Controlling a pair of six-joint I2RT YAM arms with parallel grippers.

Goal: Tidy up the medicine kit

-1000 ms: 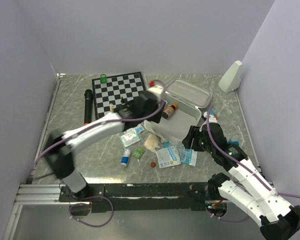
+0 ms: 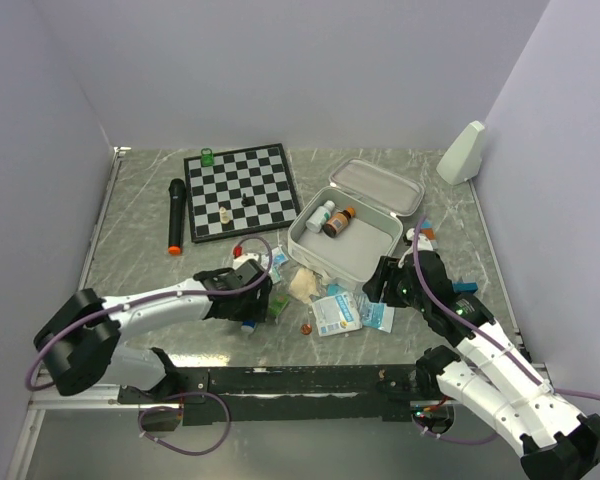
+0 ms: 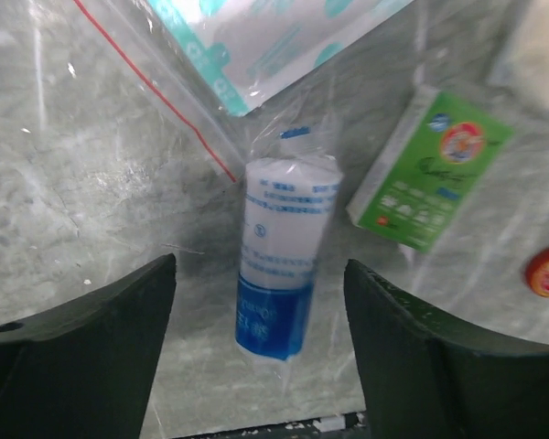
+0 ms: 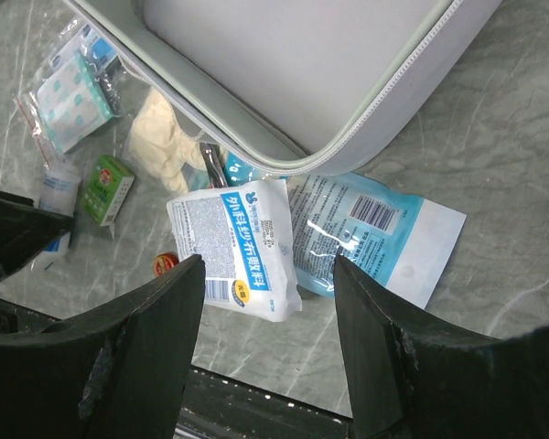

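My left gripper is part open around a white and blue tube in a clear bag, its fingers either side of it, a small green box beside it. The open grey medicine case holds a white bottle and a brown bottle. In front of the case lie a bag of tan gloves, a white packet, a blue packet and a small red item. My right gripper stands open above the packets, nothing between its fingers.
A checkerboard and a black cylinder occupy the back left. A white upright object stands at the back right, with small items partly hidden by the right arm.
My left gripper has moved from over the case down and leftward to the tube at the front. The right arm has stayed in place.
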